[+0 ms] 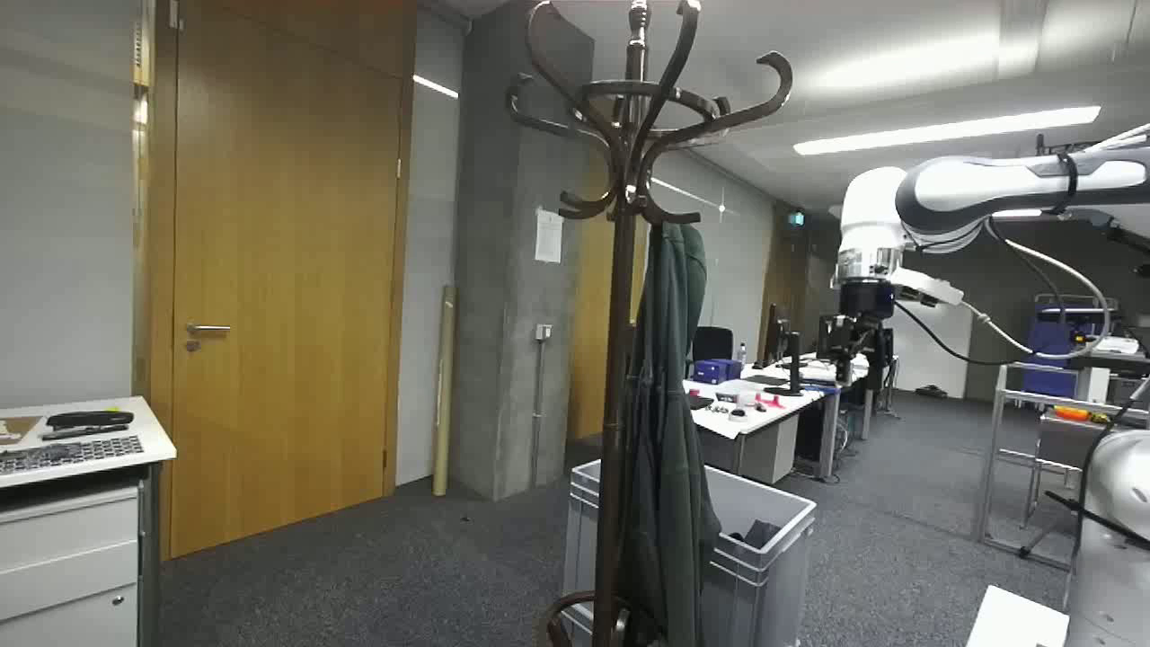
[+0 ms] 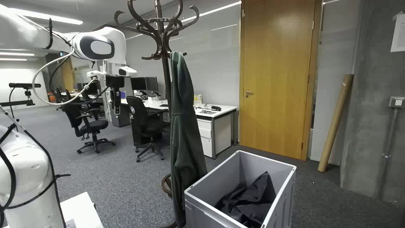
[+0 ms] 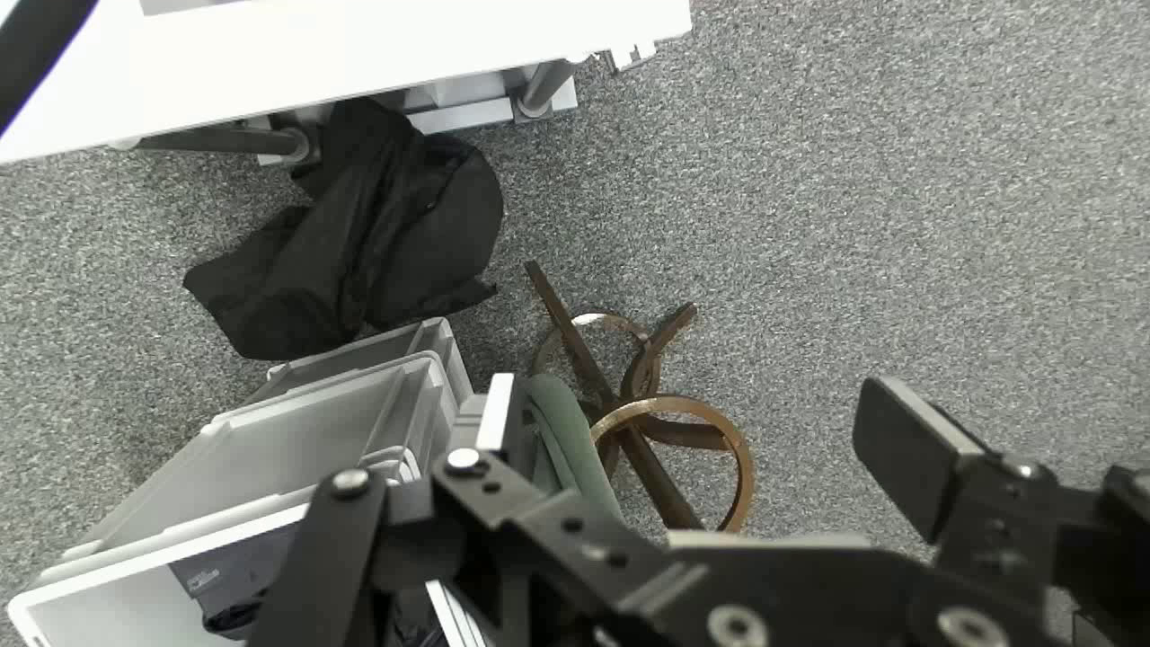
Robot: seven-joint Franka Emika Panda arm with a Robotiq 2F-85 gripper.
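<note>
My gripper is open in the wrist view, its two fingers wide apart with nothing held between them. Below it the brown coat rack [image 3: 658, 474] shows as a pole with curved feet. A dark green coat [image 2: 184, 133] hangs from one of the rack's lower hooks, falling close to a grey bin [image 2: 239, 154]. In exterior view 2 the gripper hangs downward to the left of the rack, apart from the coat. Dark cloth [image 2: 252, 197] lies inside the bin. Another black garment [image 3: 367, 226] lies crumpled on the floor, seen only in the wrist view.
The white robot base table [image 3: 410, 48] stands beside the floor garment. The rack's hooks [image 1: 755, 102] spread out at about the arm's height. Desks [image 1: 755, 404] and office chairs [image 2: 146, 121] stand behind. Open carpet lies between the rack and the wooden door [image 1: 286, 270].
</note>
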